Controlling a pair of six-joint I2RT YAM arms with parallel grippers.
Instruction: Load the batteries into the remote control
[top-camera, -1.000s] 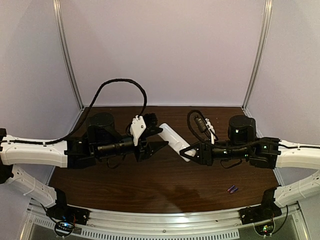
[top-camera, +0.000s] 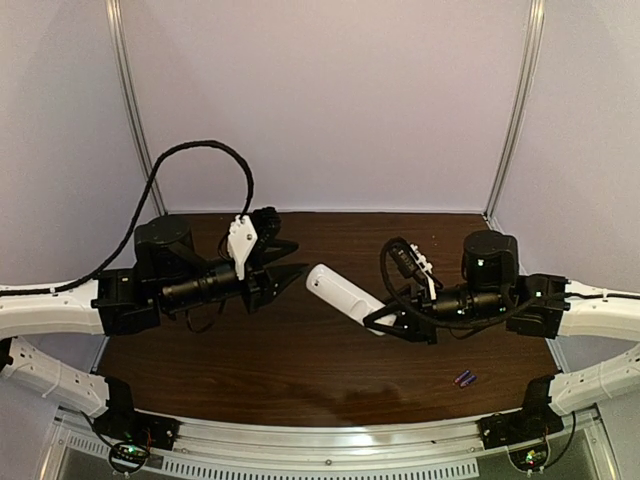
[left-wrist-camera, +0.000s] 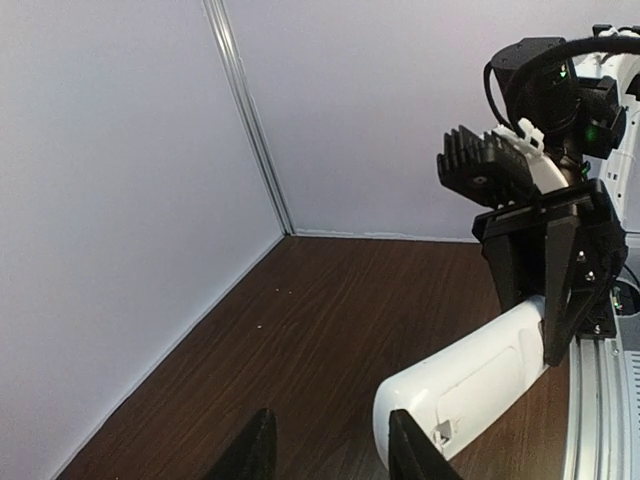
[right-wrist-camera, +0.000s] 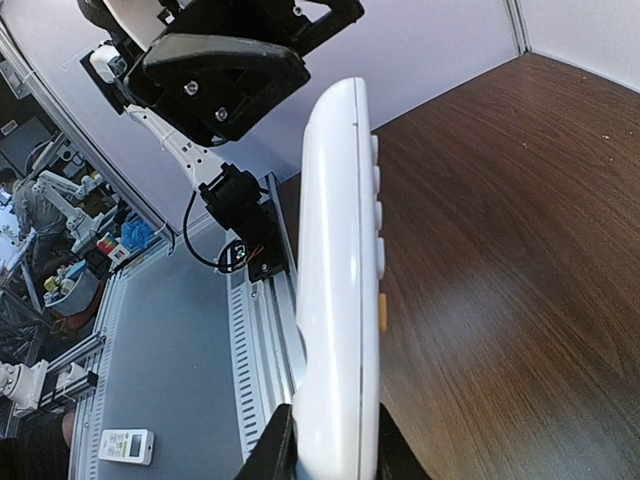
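Note:
The white remote control (top-camera: 338, 292) hangs above the table, held at one end by my right gripper (top-camera: 385, 318), which is shut on it. In the right wrist view the remote (right-wrist-camera: 332, 260) stands edge-on, its buttons facing right; in the left wrist view its flat side (left-wrist-camera: 470, 385) shows. My left gripper (top-camera: 295, 258) is open, just left of the remote's free end, with nothing between its fingers. Two small batteries (top-camera: 465, 379) lie on the table at the front right.
The dark wooden table (top-camera: 230, 380) is otherwise clear, bounded by pale walls and a metal front rail (top-camera: 330, 440).
The left gripper has moved left, away from where it was at the remote's end a second ago. The right gripper has moved toward the front with the remote.

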